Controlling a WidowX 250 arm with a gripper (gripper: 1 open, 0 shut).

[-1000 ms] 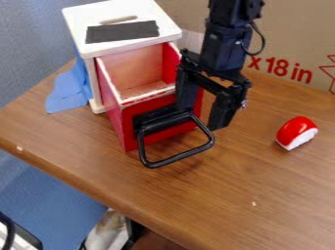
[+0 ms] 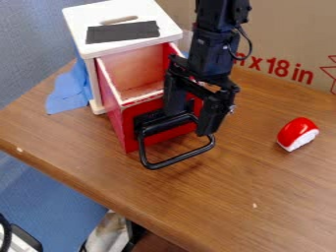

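My black gripper (image 2: 199,106) is at the front right of a red open drawer (image 2: 132,77) in a small white-topped cabinet (image 2: 118,20). A black U-shaped handle (image 2: 178,157) sticks out low from the drawer front. The gripper's fingers hang by the drawer's front beside that handle; whether they are open or shut, or touch it, I cannot tell.
A red and white mouse-like object (image 2: 297,134) lies on the wooden table (image 2: 237,207) at the right. A blue cloth (image 2: 69,94) lies left of the cabinet. Cardboard stands behind. The front right of the table is clear.
My arm has moved left and slightly down, closer to the front of the red drawer. The drawer, handle and other objects look unchanged.
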